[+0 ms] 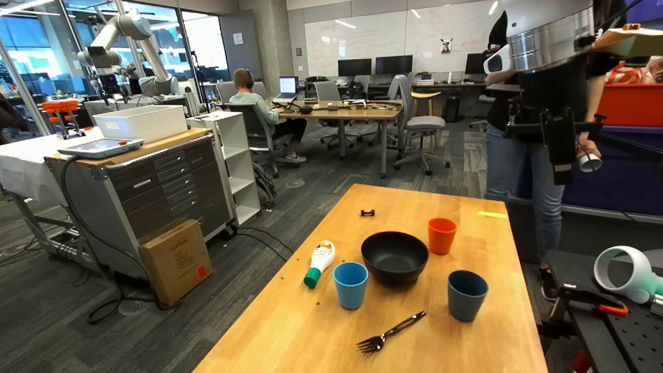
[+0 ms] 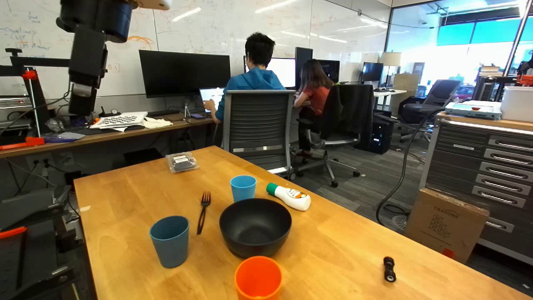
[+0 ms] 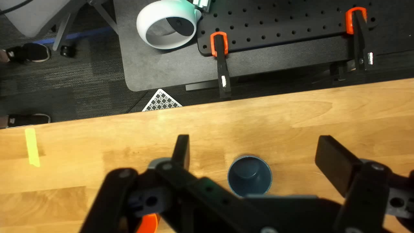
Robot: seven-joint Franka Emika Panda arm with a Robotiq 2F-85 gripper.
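Observation:
High above the table, my gripper is open, its two fingers wide apart with only air between them. Below it in the wrist view stands a dark blue-grey cup [image 3: 249, 176], upright and empty. In exterior view 1 a black bowl [image 1: 395, 256] occupies the table's middle, with an orange cup [image 1: 442, 236] behind it to the right and a light blue cup [image 1: 350, 286] at its front left. A white bottle with a green cap [image 1: 320, 263] lies on its side. The black fork [image 1: 391, 333] rests near the front, and a small black dumbbell-shaped piece [image 1: 367, 213] lies farther back.
Beside the table's long edge is a black side table [image 3: 174, 73] with clamps and a white ring-shaped object [image 3: 167, 25]. A clear packet [image 2: 182, 162] sits at one table end. Yellow tape [image 1: 492, 214] marks a corner. The far end is mostly bare.

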